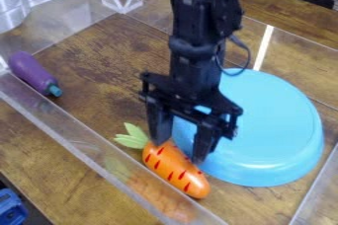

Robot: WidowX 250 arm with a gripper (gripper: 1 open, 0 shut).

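Note:
The black gripper [180, 135] hangs low in the middle of the camera view, its fingertips just over the leafy end of an orange toy carrot [177, 175], beside the rim of a blue disc [271, 145]. The carrot lies on the wooden surface near the front, spotted with dark marks, green leaves toward the upper left. The gripper is open, and nothing is between its fingers.
A purple toy eggplant [30, 71] lies at the left by a clear plastic wall. The wooden floor [126, 91] is free between it and the arm. A blue object [8, 209] shows at the lower left corner, outside the wall.

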